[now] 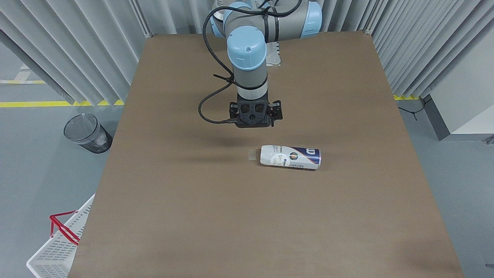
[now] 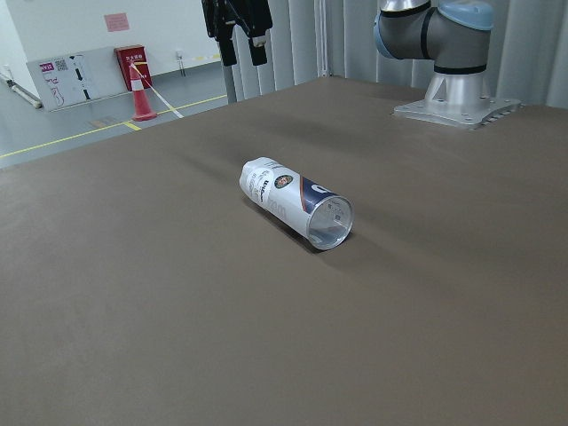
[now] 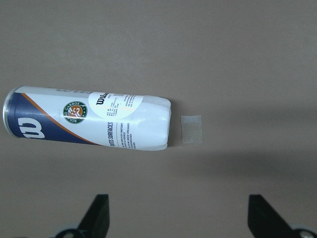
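A white and navy Wilson tennis ball can lies on its side on the brown table. A small translucent strip is on the table just past its white end. My gripper hangs above the table behind the can in the front view, apart from it. In the wrist view its two fingers stand wide open with nothing between them.
Most of the table is clear. Off the table's left side in the front view are a dark cylindrical bin and a white basket with red handles. The arm's base stands at the back of the table.
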